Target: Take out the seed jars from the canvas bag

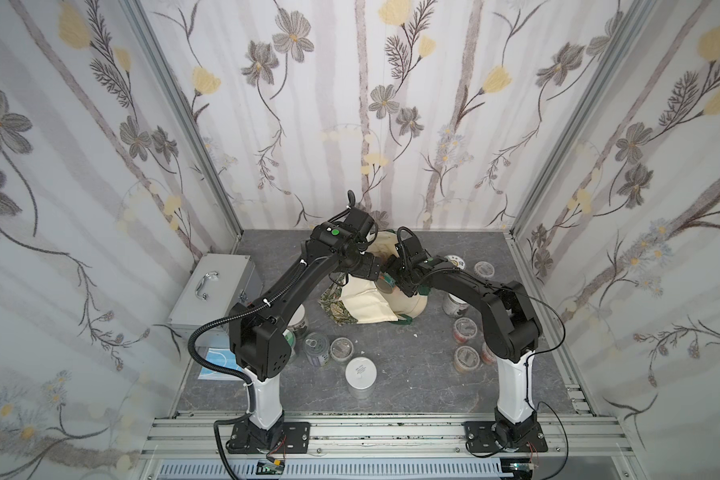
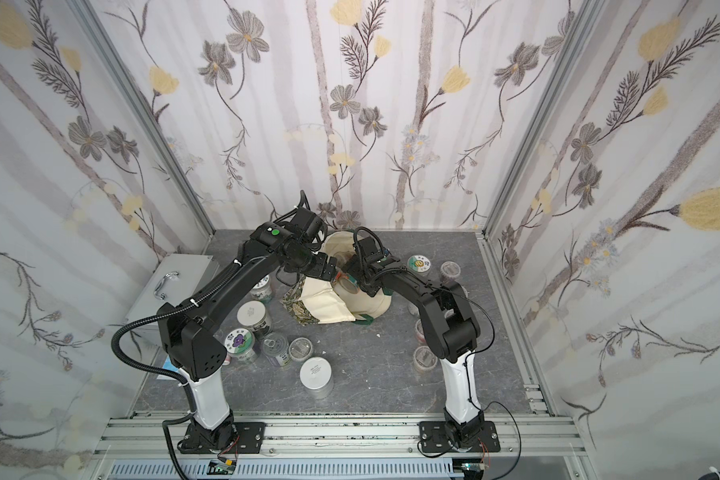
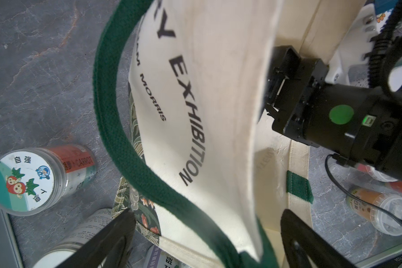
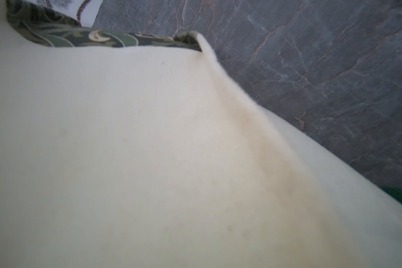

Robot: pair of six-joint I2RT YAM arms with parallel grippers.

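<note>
The cream canvas bag (image 1: 368, 304) lies at the middle of the table with green handles and a patterned panel. My left gripper (image 1: 366, 268) stands open over its left side; in the left wrist view the printed bag side (image 3: 183, 134) lies beyond its open fingers. My right gripper (image 1: 392, 273) reaches down into the bag mouth, where part of a jar (image 2: 345, 284) shows; its fingertips are hidden. The right wrist view is mostly plain cream fabric (image 4: 143, 143), so what is between those fingers cannot be seen.
Several seed jars stand left (image 2: 240, 342), front (image 1: 361, 373) and right (image 1: 465, 328) of the bag. A grey metal box (image 1: 200, 296) sits at the left. Bare table (image 1: 408, 368) shows at the front middle.
</note>
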